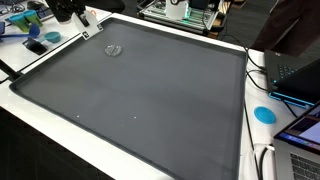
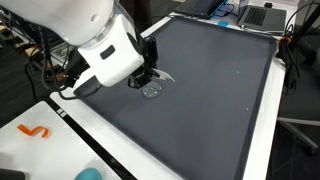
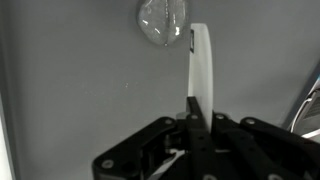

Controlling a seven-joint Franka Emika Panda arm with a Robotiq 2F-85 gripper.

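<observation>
A flat white piece with dark marks (image 1: 88,25) shows at the upper left of exterior view 1. In the wrist view my gripper is shut on this white piece (image 3: 201,75), which is seen nearly edge-on and juts out past the fingertips. Exterior view 2 shows the gripper (image 2: 154,76) low over the dark mat, with a thin part of the white piece (image 2: 164,77) beside it. A clear, round, shiny item (image 1: 113,49) lies on the mat close by. In the wrist view the clear item (image 3: 162,18) is apart from the white piece's tip.
Most of the grey mat (image 1: 150,100) is bare. Several small items, including a teal one (image 1: 52,37), crowd the white table at upper left. A blue disc (image 1: 265,115) and laptops (image 1: 300,148) stand at the right.
</observation>
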